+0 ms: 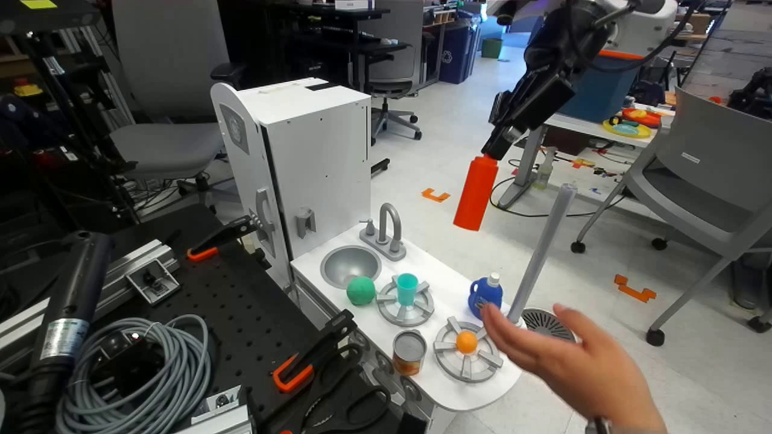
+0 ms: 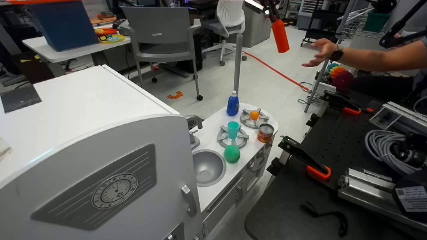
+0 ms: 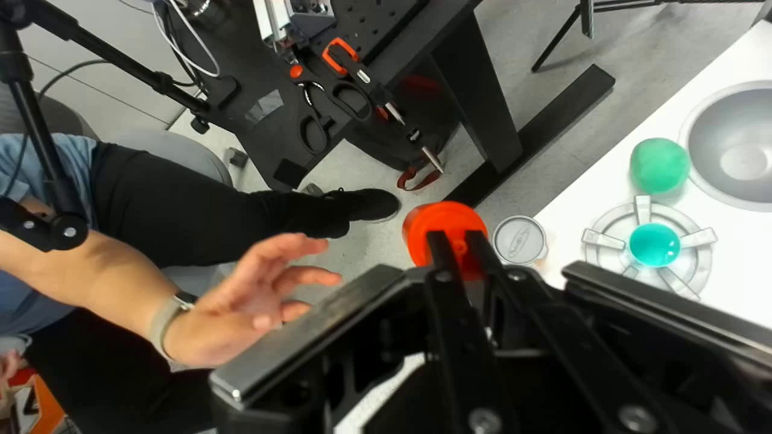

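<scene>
A red bottle [image 1: 476, 194] hangs tilted in the air, with my gripper [image 1: 494, 148] shut on its top end. In exterior view 2 the same red bottle [image 2: 280, 36] shows high above the floor, past the far end of the toy kitchen counter. In the wrist view the bottle [image 3: 434, 228] is round and red beyond my fingers [image 3: 442, 253], which close on it. A person's open hand [image 3: 242, 304] reaches toward the bottle from the right and appears apart from it; no contact shows.
The white counter [image 1: 452, 282] carries a green ball [image 1: 361, 290], teal cup [image 1: 406, 289], can [image 1: 409, 352], orange ball [image 1: 467, 341] and blue jug [image 1: 485, 296]. A grey post [image 1: 541, 253] rises at its end. A black table [image 1: 239, 304] stands alongside.
</scene>
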